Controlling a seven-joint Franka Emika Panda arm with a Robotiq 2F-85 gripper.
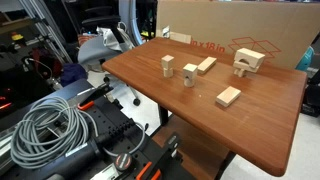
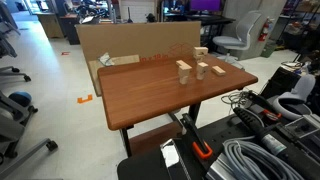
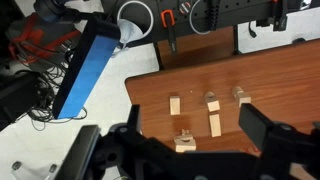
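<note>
Several pale wooden blocks are spread over a brown table. In exterior view 1, one small upright block and another block with a dark mark on its face stand near the middle. A flat block lies behind them and a second flat block toward the front right. Toward the back right is a bulkier piece, seemingly blocks stacked together. From above, the wrist view shows my gripper open, its dark fingers wide apart at the lower edge with no block held. The exterior views do not show the gripper.
A cardboard panel stands along the table's back edge. Coiled grey cable and black equipment lie beside the table. The left part of the tabletop is bare in exterior view 2.
</note>
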